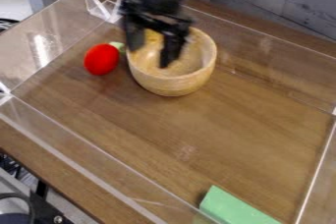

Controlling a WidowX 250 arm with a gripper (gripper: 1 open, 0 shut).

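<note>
A dark, motion-blurred gripper [155, 31] hangs over the wooden bowl [178, 79] at the top centre, its fingers spread apart on either side. The bowl's inside is partly hidden behind it; nothing shows clearly between the fingers. A red round object [102, 59] with a small green part lies just left of the bowl.
A green block [237, 205] lies at the lower right. Clear plastic walls edge the wooden table [197, 140], whose middle and right are free. A grey panel stands behind.
</note>
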